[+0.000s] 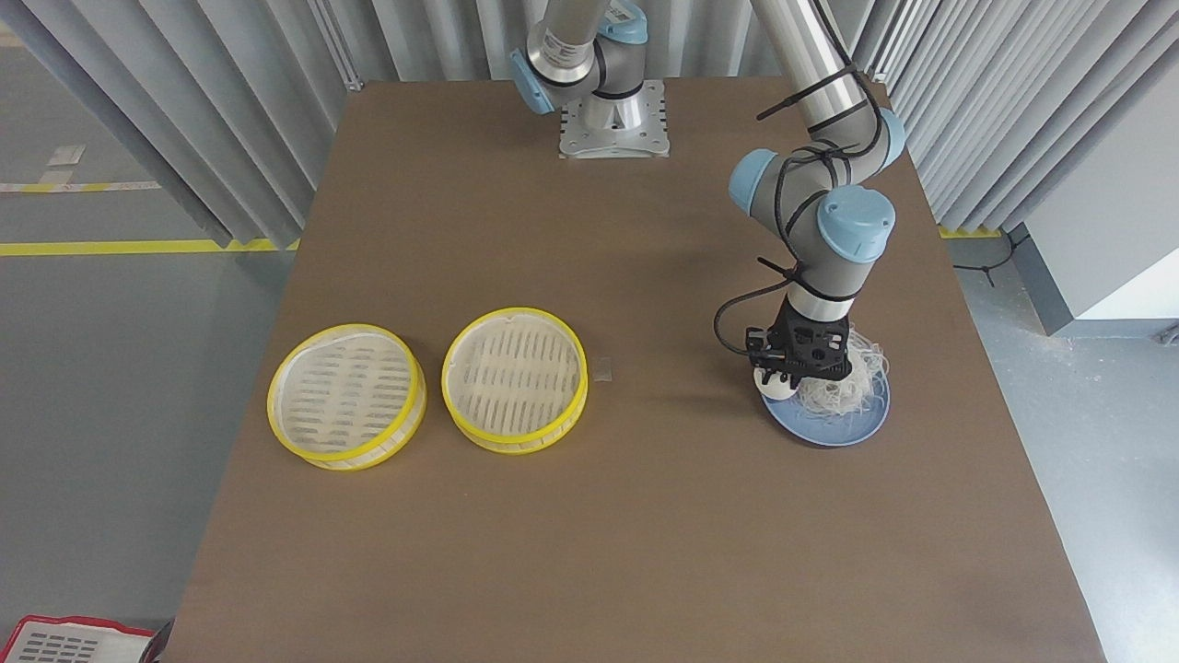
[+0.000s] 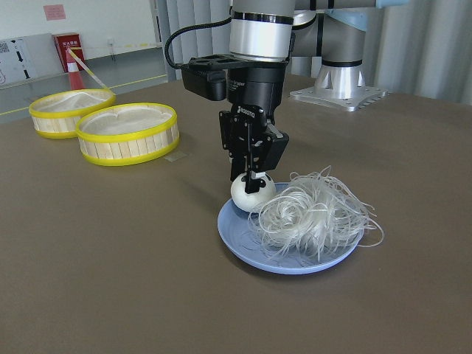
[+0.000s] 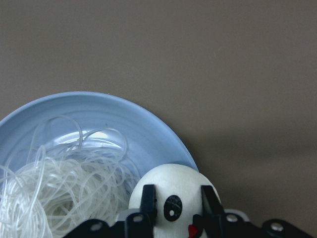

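A white round object with a printed face sits at the edge of a blue plate beside a tangled pile of translucent white noodle-like strands. My gripper is down on the white object, one finger on each side of it in the wrist view, gripping it. In the front view my gripper covers much of the object and part of the plate.
Two yellow-rimmed steamer baskets stand to the left on the brown table. The base of my own arm is at the back. The table's front and middle are clear.
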